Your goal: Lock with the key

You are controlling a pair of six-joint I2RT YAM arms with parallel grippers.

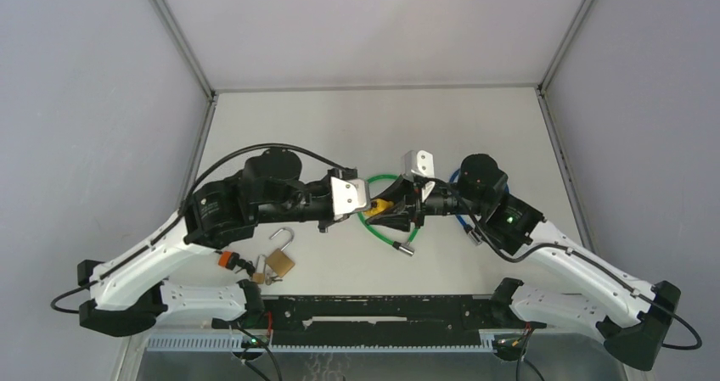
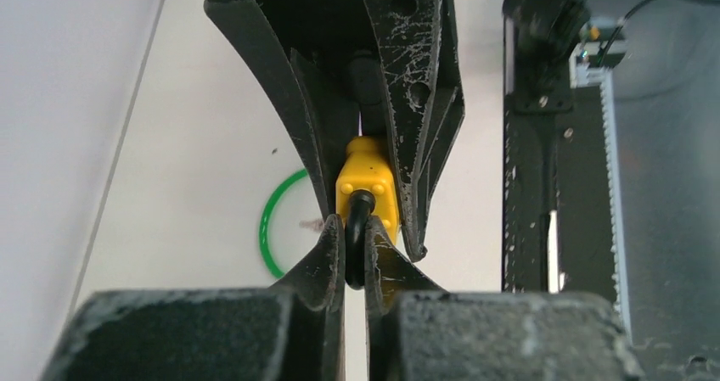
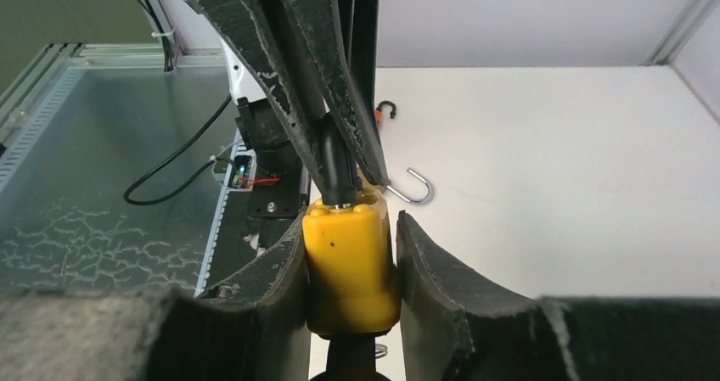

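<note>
A yellow padlock is held up between my two grippers above the table. My left gripper is shut on the black-covered shackle of the padlock. In the right wrist view a sliver of bright metal shows where the key meets the padlock; how deep the key sits is hidden. The fingers of my right gripper stand on both sides of the padlock, very close to it. Whether they press on it cannot be made out.
A green cable lock lies on the table below the grippers, and a blue one lies under the right arm. Brass padlocks and an orange-and-black item are at the front left. The back of the table is clear.
</note>
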